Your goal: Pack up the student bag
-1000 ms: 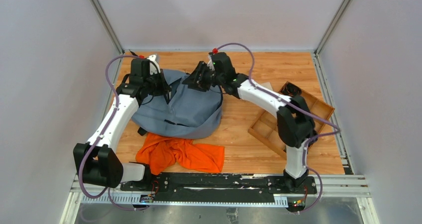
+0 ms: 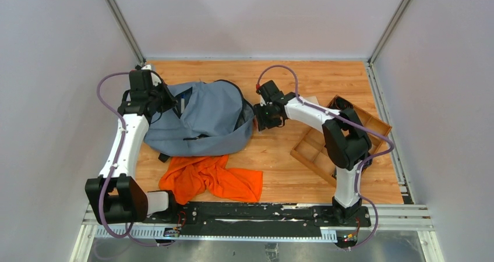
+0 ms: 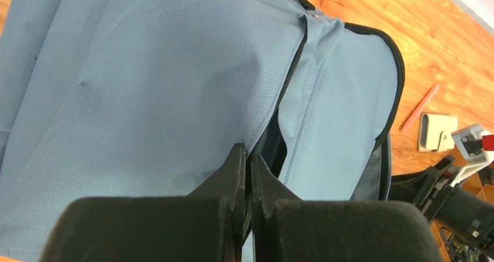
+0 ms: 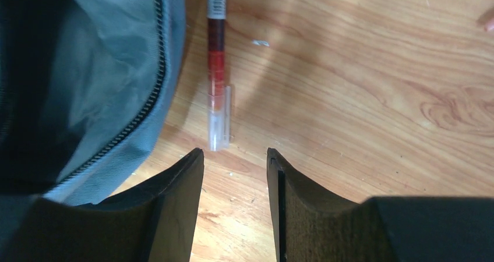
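Observation:
The grey-blue student bag (image 2: 204,116) lies on the left half of the table, zipped openings slack. At its left end my left gripper (image 2: 169,102) is shut with its tips at the fabric edge by a zipper (image 3: 247,209), seemingly pinching the bag. My right gripper (image 2: 262,116) is open beside the bag's right side, over the wood. Below it in the right wrist view lies a dark red pen with a clear end (image 4: 216,64), close along the bag's edge, not between the fingers. A pink stick (image 3: 420,106) and a small cream case (image 3: 437,131) lie right of the bag.
An orange cloth (image 2: 210,180) lies in front of the bag. A wooden compartment tray (image 2: 311,163) with dark items sits at the right, under the right arm. The table is clear between cloth and tray.
My left gripper moved left, the bag shifting left too. The right gripper moved from over the bag rightward and toward the front, beside the bag.

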